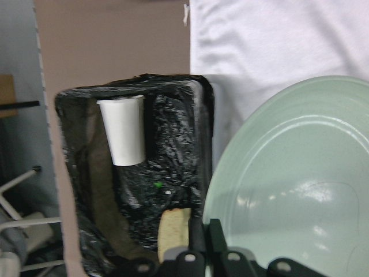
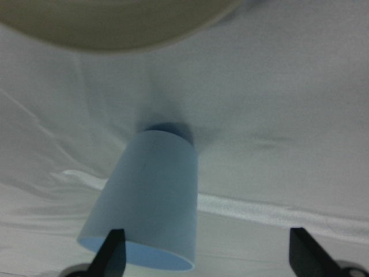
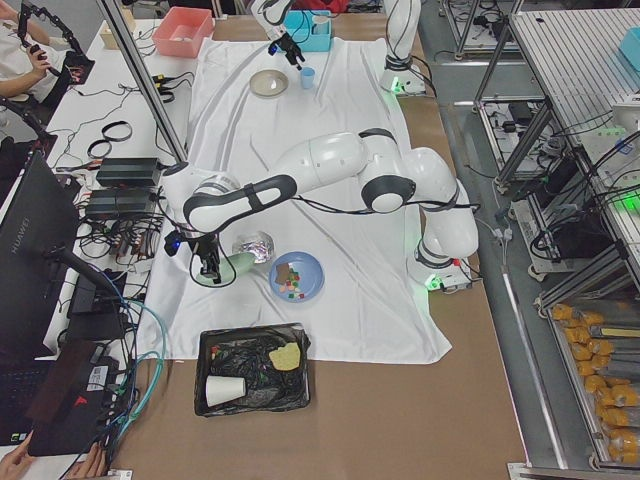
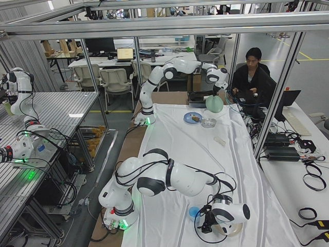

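My left gripper is shut on the rim of a pale green plate (image 1: pixel 288 184), held raised above the white cloth beside a black-lined bin (image 1: pixel 173 133). The bin holds a white cup (image 1: pixel 122 130) lying on its side and a yellowish piece (image 1: pixel 173 228). My right gripper stands open above a light blue cup (image 2: pixel 147 196), near a beige plate (image 2: pixel 121 23). In the camera left view a blue plate (image 3: pixel 296 288) with small colored pieces lies near a crumpled foil item (image 3: pixel 253 247).
A pink basket (image 3: pixel 182 32) stands at the far left corner, and a cyan bin (image 3: pixel 310 32) at the far end. Cables and electronics crowd the side table. The middle of the cloth is largely clear.
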